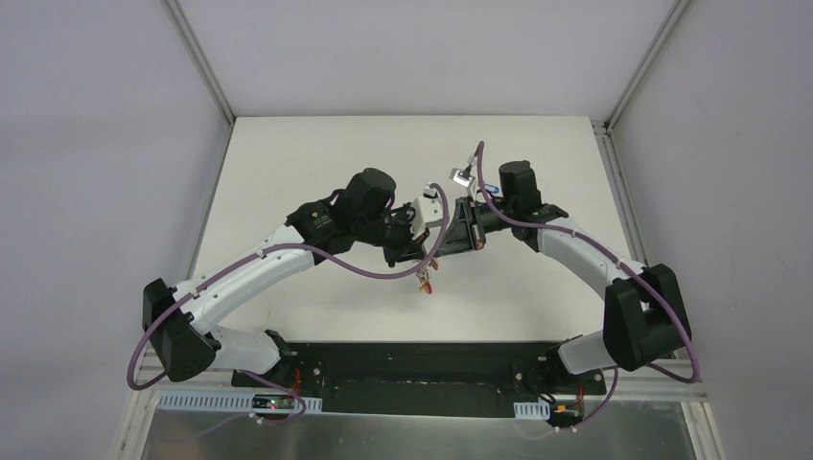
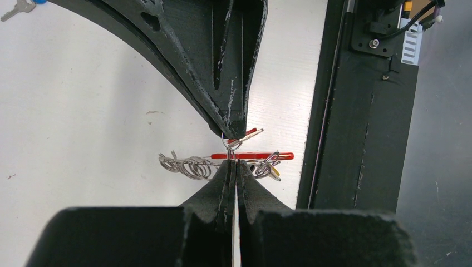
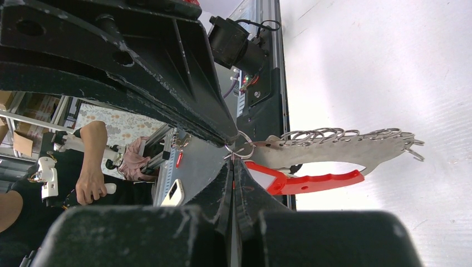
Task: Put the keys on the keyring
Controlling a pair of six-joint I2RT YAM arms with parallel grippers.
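Observation:
My two grippers meet over the table's middle in the top view. My left gripper is shut at a small wire ring (image 2: 232,153), from which a bundle of rings (image 2: 192,166) and red-handled metal pieces (image 2: 267,156) appears to hang. My right gripper is also shut, its tips at the linked rings (image 3: 246,145). In the right wrist view a flat metal plate (image 3: 334,149) with coiled rings and a red piece (image 3: 328,181) hangs beside the tips. Whether the pieces are threaded on the ring is hard to tell.
A silver key with a blue head (image 2: 22,12) lies on the white table (image 1: 316,153), seen at the left wrist view's top-left corner. The dark front edge (image 1: 427,359) is below the grippers in the top view. The table's left part is clear.

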